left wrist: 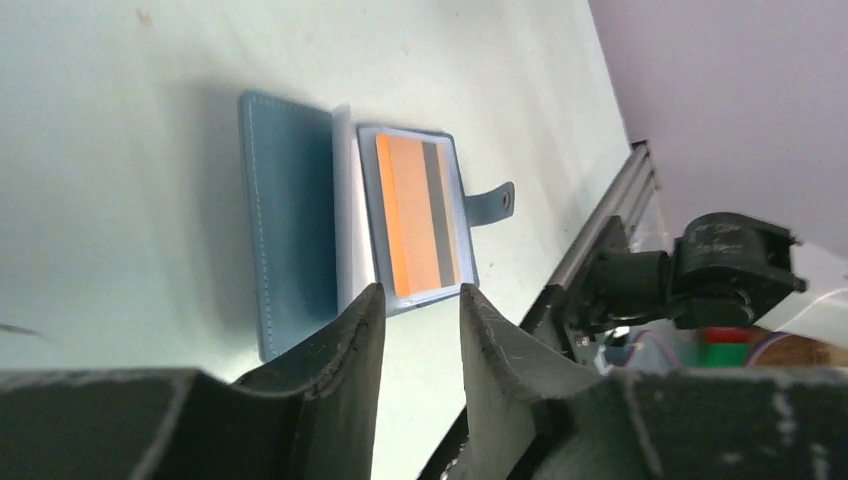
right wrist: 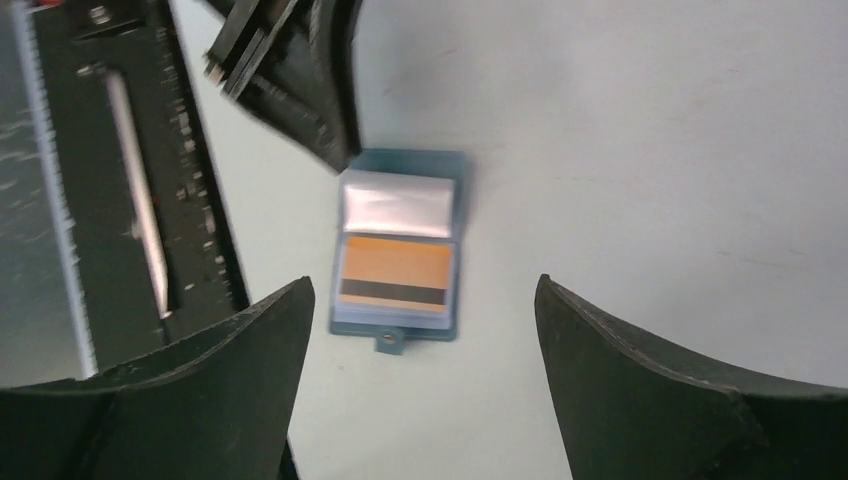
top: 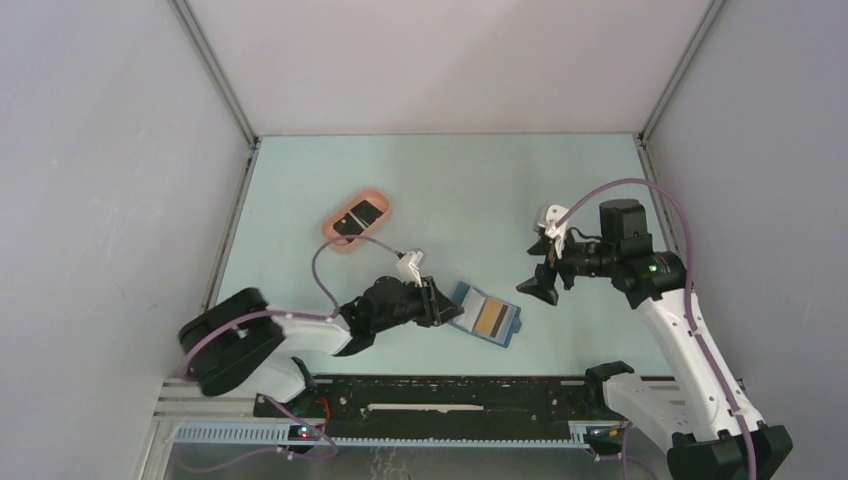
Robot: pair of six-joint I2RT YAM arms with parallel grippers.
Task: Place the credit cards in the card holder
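The blue card holder (top: 511, 328) lies opened out on the table, with a pale inner leaf (left wrist: 345, 200) standing up in the left wrist view. An orange card with a dark stripe sits in its pocket; the same orange card (right wrist: 395, 260) shows in the right wrist view. My left gripper (top: 456, 311) is at the holder's left edge; its fingers (left wrist: 362, 335) are apart with nothing between them. Right of the holder and clear of it, my right gripper (top: 536, 269) is spread wide and empty.
A pink tray (top: 377, 196) with dark cards (top: 367, 212) inside stands at the back left. The back and middle right of the table are bare. A dark rail (top: 430, 395) runs along the front edge.
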